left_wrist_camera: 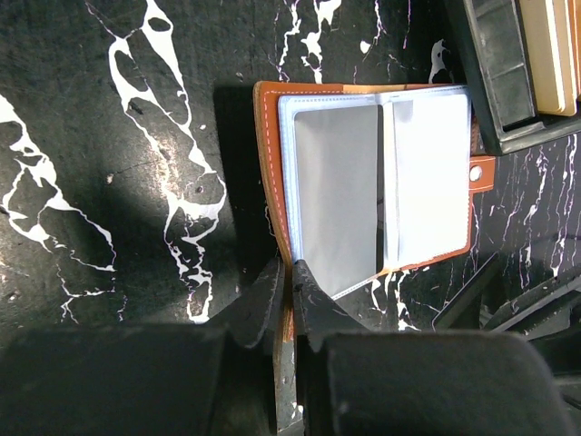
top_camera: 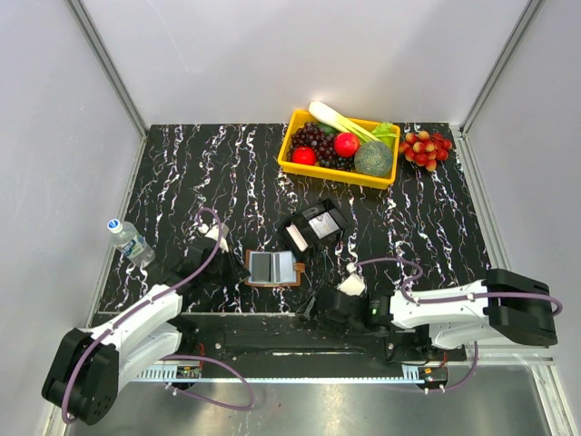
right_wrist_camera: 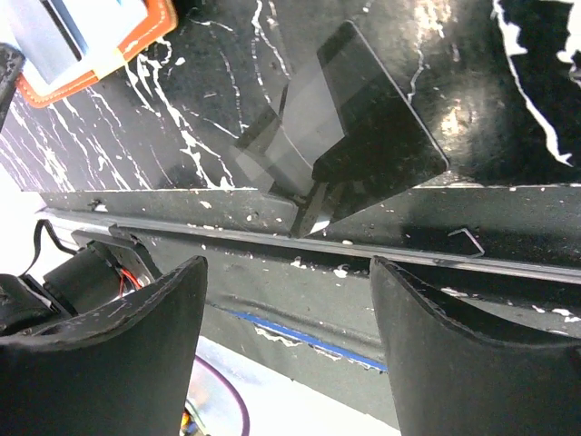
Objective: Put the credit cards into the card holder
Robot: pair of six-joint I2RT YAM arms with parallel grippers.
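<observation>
The card holder (top_camera: 272,268) lies spread open on the table, brown outside with pale sleeves inside. My left gripper is shut on its left edge. In the right wrist view, a glossy dark card (right_wrist_camera: 381,127) rests on the black tabletop, overhanging its front edge; reflections blur its outline, so whether it is a single piece is unclear. My right gripper is open on the front side of that card, with nothing between its fingers. From the top, the right arm hides most of this card.
A black box (top_camera: 331,238) with cards in it stands just behind and right of the holder. Farther back are a yellow basket (top_camera: 340,176) of produce and a bunch of grapes (top_camera: 426,149). A water bottle (top_camera: 132,243) is at the left.
</observation>
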